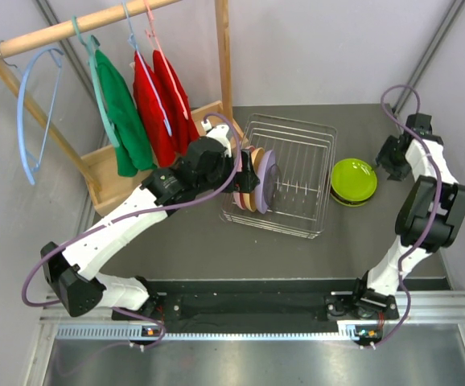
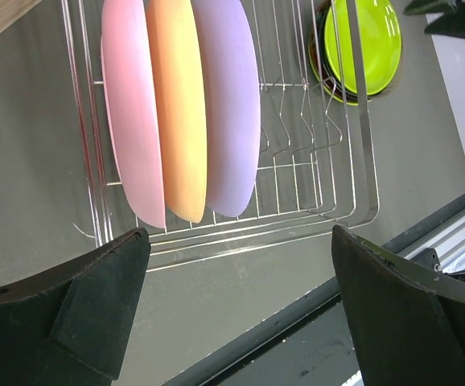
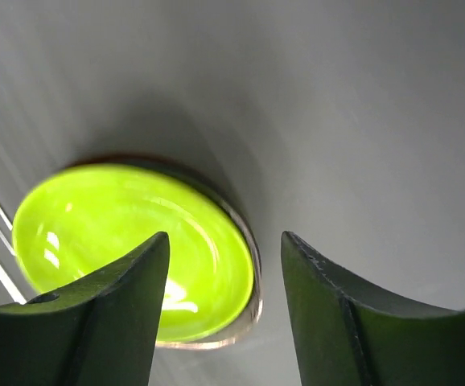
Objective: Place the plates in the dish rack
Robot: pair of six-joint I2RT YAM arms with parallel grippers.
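Note:
In the wire dish rack (image 1: 313, 138), a pink plate (image 2: 132, 104), an orange plate (image 2: 178, 104) and a purple plate (image 2: 226, 104) stand on edge side by side at its left end. Right of the rack, a bright green plate (image 1: 353, 179) lies flat on top of a darker plate or plates, whose edge (image 3: 253, 249) peeks out. My left gripper is open over the rack's left end, empty between its fingers. My right gripper is open too, beside the green plate's right side and apart from it; nothing is between its fingers.
At the left stands a wooden clothes rack (image 1: 96, 165) with a green garment (image 1: 122, 117), red garments (image 1: 156, 104) and an empty blue hanger (image 1: 23, 121). Bare table (image 1: 361, 249) lies in front of the green plate. A wall closes off the right side.

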